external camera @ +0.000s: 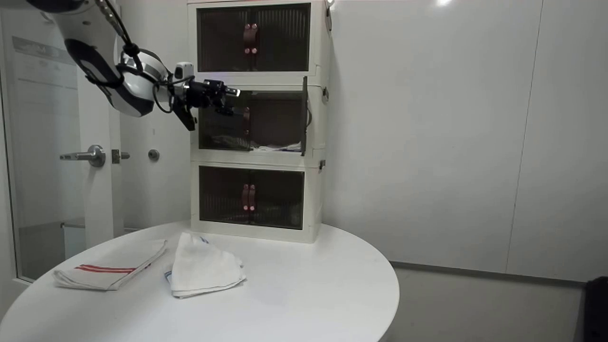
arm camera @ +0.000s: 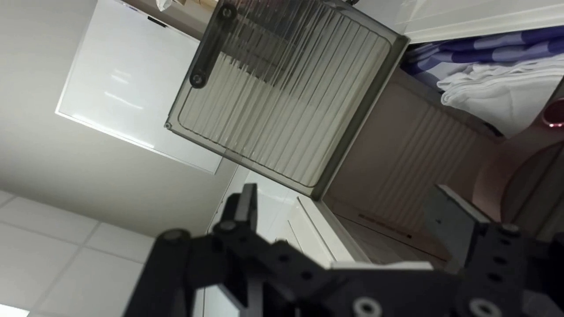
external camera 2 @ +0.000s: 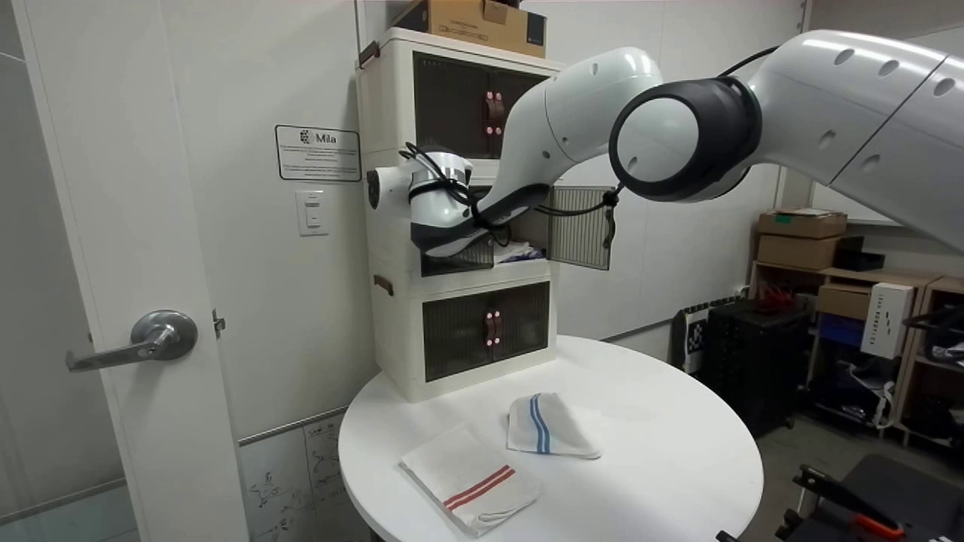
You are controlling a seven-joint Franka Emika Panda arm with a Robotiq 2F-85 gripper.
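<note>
My gripper (external camera: 232,101) is open in front of the middle compartment of the white cabinet (external camera: 316,194), with nothing between its fingers. The wrist view has its two fingertips spread wide, the left finger (arm camera: 246,203) and the right finger (arm camera: 457,216) apart. That compartment's right door (arm camera: 285,100) stands swung out, while its left door (external camera: 223,122) is closed. Inside lie folded white cloth (arm camera: 502,92) and blue-and-white cloth (arm camera: 491,47). On the round table rest a red-striped towel (external camera 2: 474,479) and a blue-striped towel (external camera 2: 556,424), side by side.
The top doors (external camera: 253,37) and bottom doors (external camera: 251,196) of the cabinet are closed. The open door juts out to the right of the opening. The right part of the white table (external camera: 325,285) is bare. A cardboard box (external camera 2: 488,25) sits on the cabinet.
</note>
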